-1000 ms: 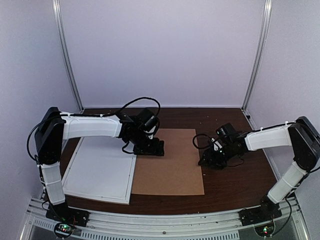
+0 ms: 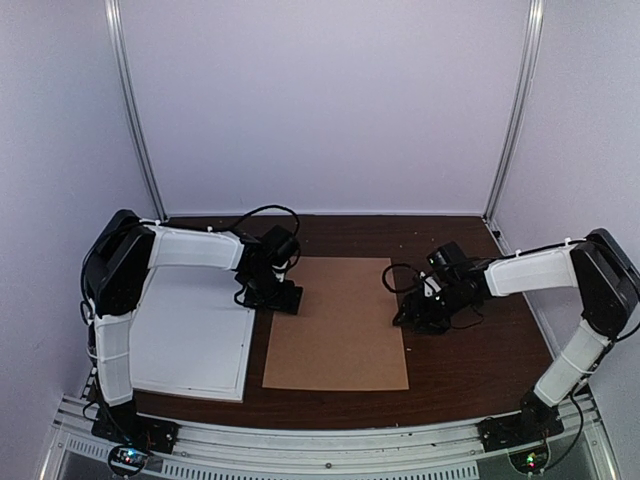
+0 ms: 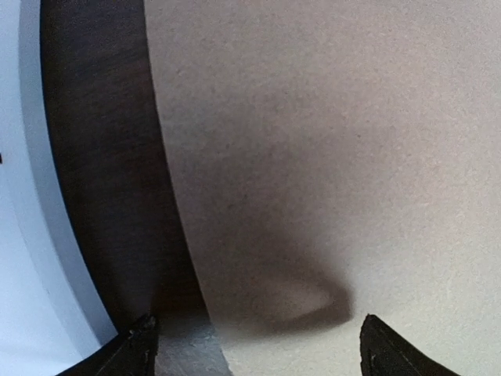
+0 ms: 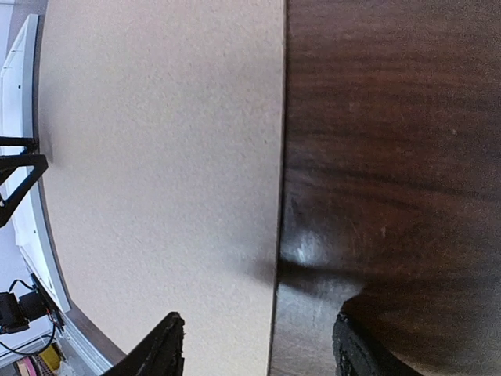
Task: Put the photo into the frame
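A brown square board (image 2: 335,340) lies flat in the middle of the table. Left of it is a white sheet or panel with a raised rim (image 2: 190,340); I cannot tell whether this is frame, photo or both. My left gripper (image 2: 284,298) hovers over the board's left edge; in the left wrist view its fingertips (image 3: 258,345) straddle that edge, open and empty. My right gripper (image 2: 410,318) is at the board's right edge; in the right wrist view its fingertips (image 4: 258,345) stand apart either side of that edge, with nothing held.
Dark wood table (image 2: 480,380) shows bare to the right and in a strip behind the board. Pale walls enclose the back and sides, and a metal rail (image 2: 330,440) runs along the front.
My left gripper has moved left from over the board toward its left edge. The white panel has shifted slightly left. The right gripper has moved very slightly left and back.
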